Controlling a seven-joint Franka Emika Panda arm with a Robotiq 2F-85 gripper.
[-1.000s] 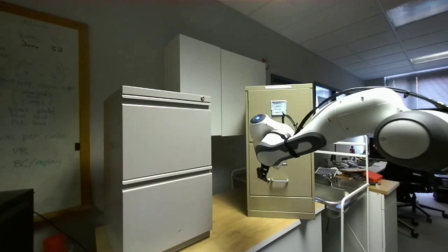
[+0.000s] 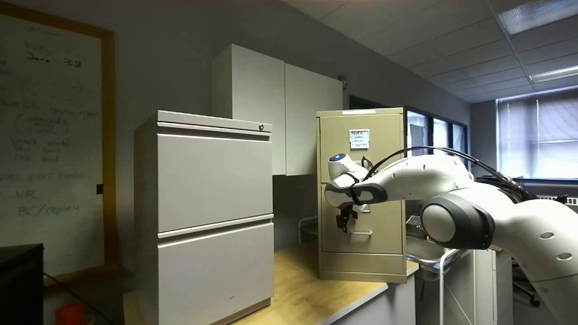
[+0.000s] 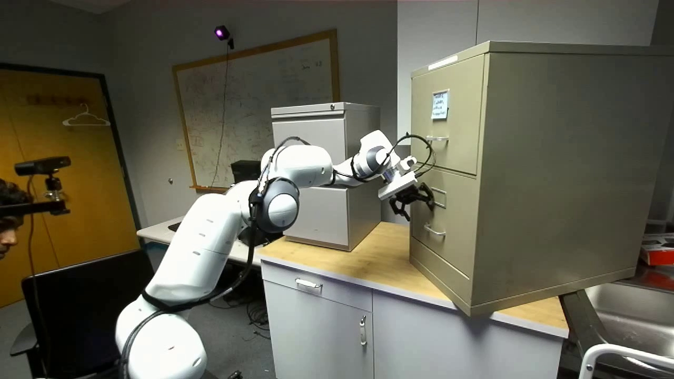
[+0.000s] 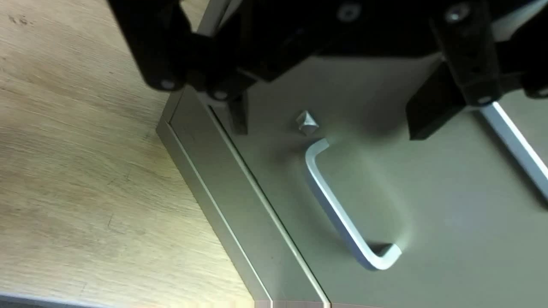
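Observation:
The tan filing cabinet (image 2: 379, 211) stands on the wooden counter with both of its drawers closed. Its lower drawer has a silver pull handle (image 3: 434, 230); in the wrist view this handle (image 4: 341, 213) lies below the fingers, beside a small square knob (image 4: 307, 123). My gripper (image 3: 410, 205) is close to the lower drawer's front, level with the label holder (image 3: 438, 198) and above the handle. Its fingertips (image 4: 239, 115) are spread wide, open, with nothing held between them. Whether a finger touches the drawer front cannot be told.
A grey two-drawer cabinet (image 2: 216, 184) stands on the same counter (image 3: 373, 252), leaving a bare gap between the cabinets. The upper drawer's handle (image 3: 437, 138) is near the cables at my wrist. A sink (image 3: 625, 319) is beyond the tan cabinet.
The arm has moved away from exterior view 1's camera, its elbow now lower and farther off. My hand is nearer the tan cabinet; the gripper appears slightly higher. Both cabinets are unchanged.

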